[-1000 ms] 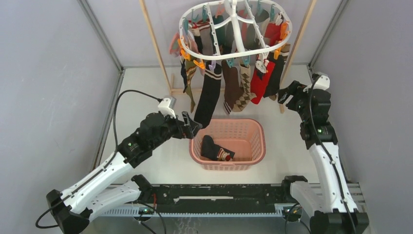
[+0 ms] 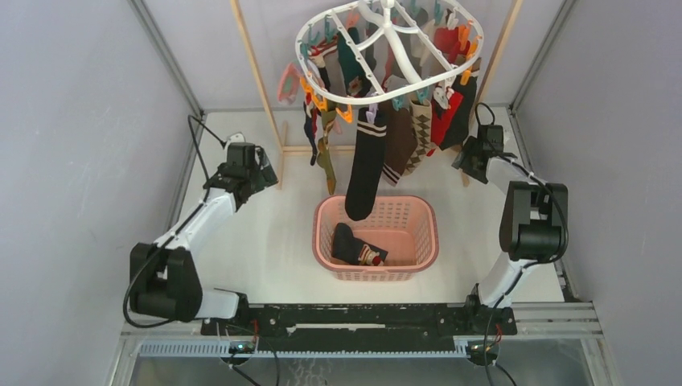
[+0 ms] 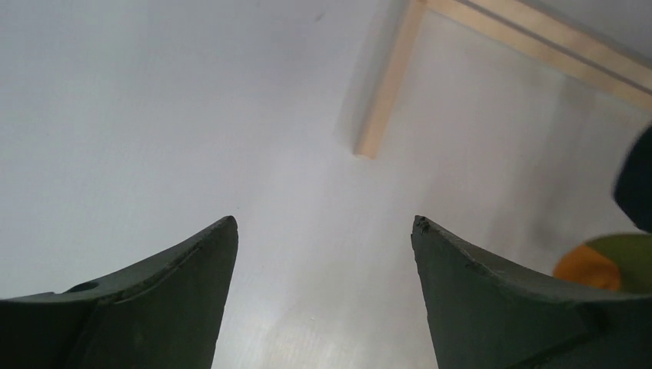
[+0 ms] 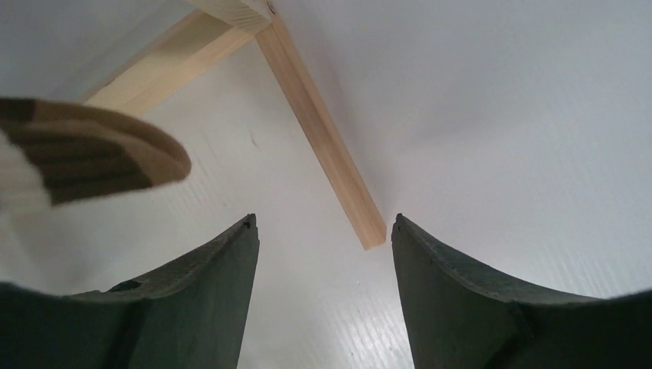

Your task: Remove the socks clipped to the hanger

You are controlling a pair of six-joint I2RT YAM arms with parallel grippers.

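Several socks hang by clips from the white oval hanger (image 2: 392, 95), high in the top view. Lowest of them is a long black sock (image 2: 366, 169), its toe over the basket. Beside it hang a brown sock (image 2: 400, 137), an argyle sock (image 2: 421, 133) and a red sock (image 2: 444, 121). One dark sock (image 2: 347, 245) lies in the pink basket (image 2: 412, 233). My left gripper stands open and empty, left of the hanging socks. To their right my right gripper is likewise open, with nothing between its fingers; a brown striped sock (image 4: 115, 154) shows at the right wrist view's left.
A wooden frame (image 2: 256, 68) stands around the hanger, its foot (image 4: 330, 146) near the right gripper and another foot (image 3: 388, 84) ahead of the left one. White floor (image 2: 273, 249) is clear on both sides of the basket.
My left gripper has moved left, away from the basket and long black sock. The right arm has drawn in, its gripper still near the frame's right foot. The hanger and socks have swung slightly.
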